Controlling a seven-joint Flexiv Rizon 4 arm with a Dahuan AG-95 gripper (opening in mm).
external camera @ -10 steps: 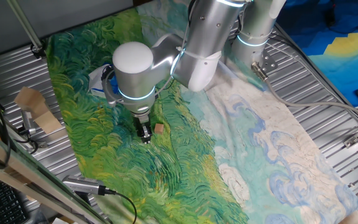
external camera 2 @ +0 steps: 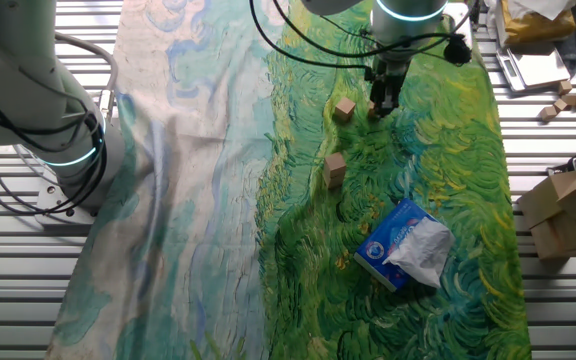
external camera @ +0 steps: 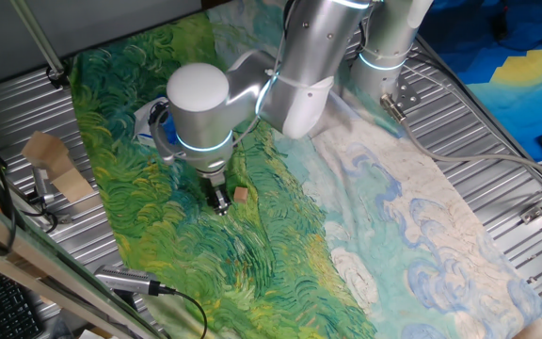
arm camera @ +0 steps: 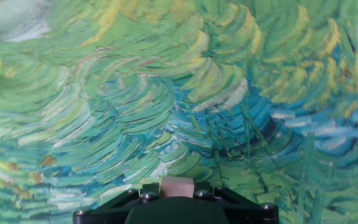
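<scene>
In the wrist view a small pale wooden block (arm camera: 177, 186) sits between the fingertips, and my gripper is shut on it, a finger against either side. Exterior view 2 shows my gripper (external camera 2: 384, 98) pointing down, low over the green cloth, the held block (external camera 2: 373, 109) partly hidden by it. A second wooden block (external camera 2: 344, 108) lies close beside, apart from the fingers; in exterior view 1 this block (external camera: 241, 194) is just right of the gripper (external camera: 218, 200). A taller wooden piece, perhaps two stacked blocks (external camera 2: 334, 170), stands farther off.
A blue packet with white tissue (external camera 2: 398, 245) lies on the painted cloth (external camera 2: 208, 200). Cardboard boxes (external camera 2: 568, 210) and several small blocks (external camera 2: 564, 98) rest off the cloth at one side. Much of the cloth's pale half is clear.
The arm's wrist and gripper have shifted very slightly left and upward in exterior view 1. The block beside the gripper has not moved.
</scene>
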